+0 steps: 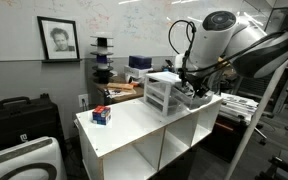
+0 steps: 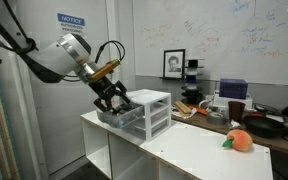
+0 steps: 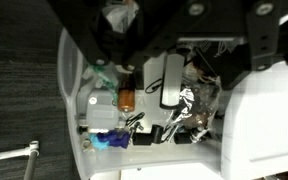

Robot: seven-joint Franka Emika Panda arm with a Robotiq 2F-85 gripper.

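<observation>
A white drawer unit (image 1: 164, 93) stands on the white counter, and one clear drawer (image 2: 132, 120) is pulled out. My gripper (image 2: 114, 102) is low over that drawer, its fingertips close to or among the contents. In the wrist view the drawer holds a brown-orange piece (image 3: 126, 97), a pale long block (image 3: 172, 82), a clear small box (image 3: 102, 112), a blue item (image 3: 109, 139) and dark bits. Dark gripper parts cover the upper part of that view. How far the fingers stand apart, and whether anything is between them, is not clear.
On the counter (image 2: 209, 150) sits an orange round object (image 2: 237, 140), with a dark pan (image 2: 262, 125) behind it. In the first exterior view a red and blue box (image 1: 101, 115) rests near the counter's left end. The counter between box and drawers is clear.
</observation>
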